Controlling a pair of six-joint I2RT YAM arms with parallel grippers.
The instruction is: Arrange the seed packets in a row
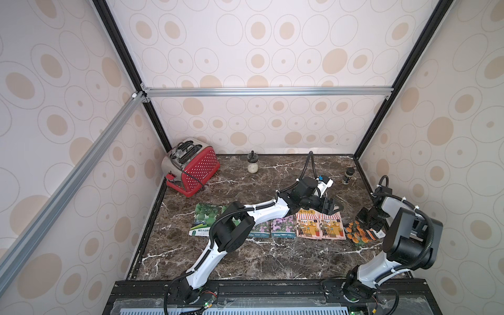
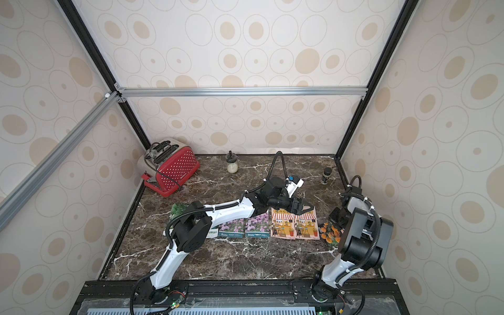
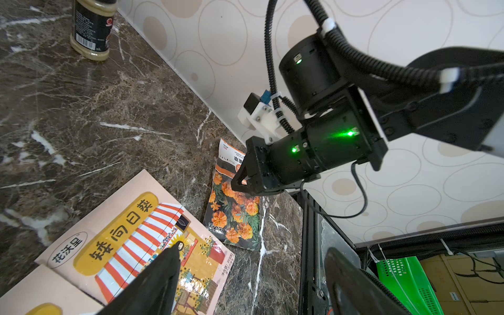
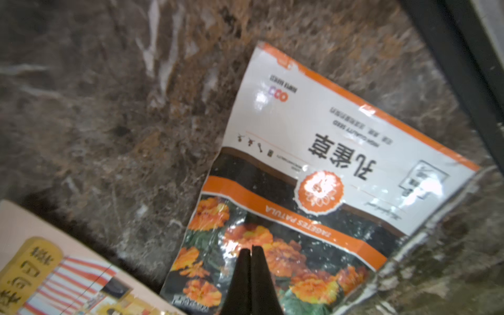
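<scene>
At the right end of the row lies an orange marigold packet [image 4: 336,152], askew, its top tilted toward the right edge. Over its flower picture my right gripper is shut, nothing showing between its fingers. Beside it are two pink sunflower packets [image 1: 332,228] [image 1: 308,228]. My left gripper [image 1: 336,210] stands open above the rightmost one. Further left lie purple-flower packets [image 2: 257,224] [image 2: 231,228], then two green packets [image 1: 204,212], partly hidden by the left arm.
A red and grey toaster [image 1: 194,165] stands at the back left. A pale jar [image 1: 252,163] is at the back, and a dark-capped bottle [image 1: 348,176] stands at the back right. The front strip of the table is clear.
</scene>
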